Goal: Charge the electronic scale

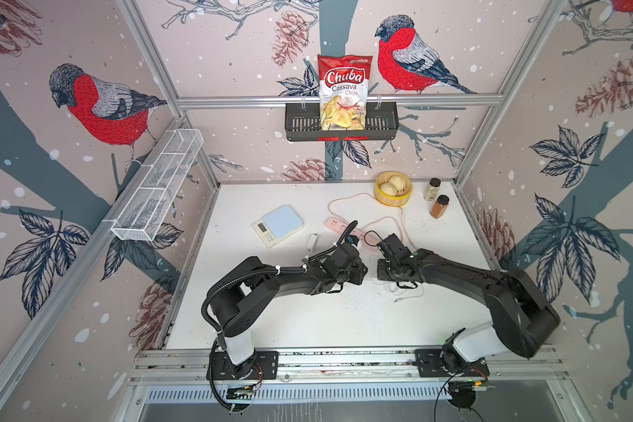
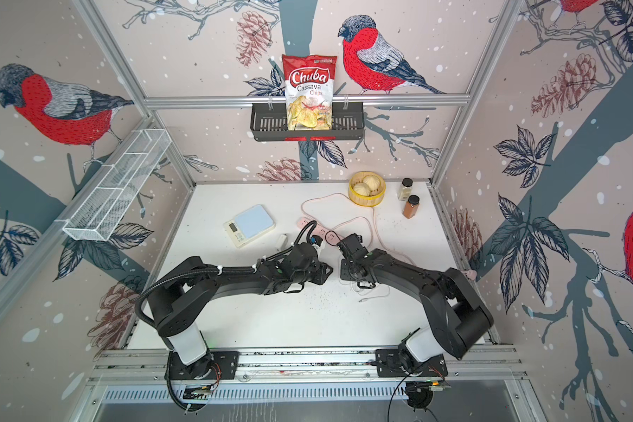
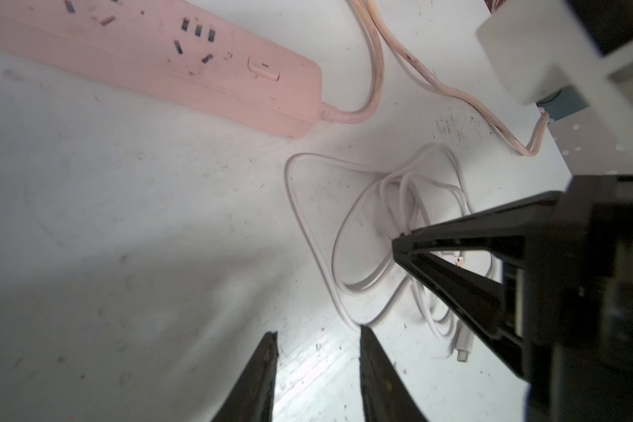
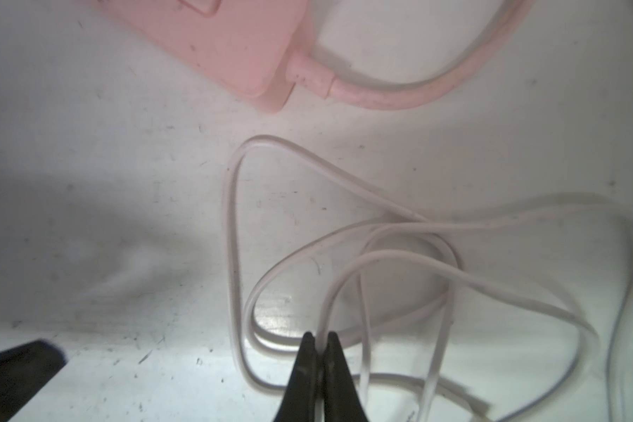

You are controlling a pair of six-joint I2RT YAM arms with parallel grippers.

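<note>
The scale (image 1: 277,225) lies at the back left. A pink power strip (image 3: 161,63) lies behind both grippers. A coiled white cable (image 3: 295,211) rests below the strip's cord end, with a connector (image 3: 462,344) at the coil's edge. My right gripper is shut on a strand of that cable at its near side. My left gripper is just left of it, low over the table, its fingers parted with nothing seen between them.
A yellow bowl (image 1: 380,196) with round items and two shakers (image 1: 439,207) stand at the back right. The front of the table is clear. The two grippers are close together.
</note>
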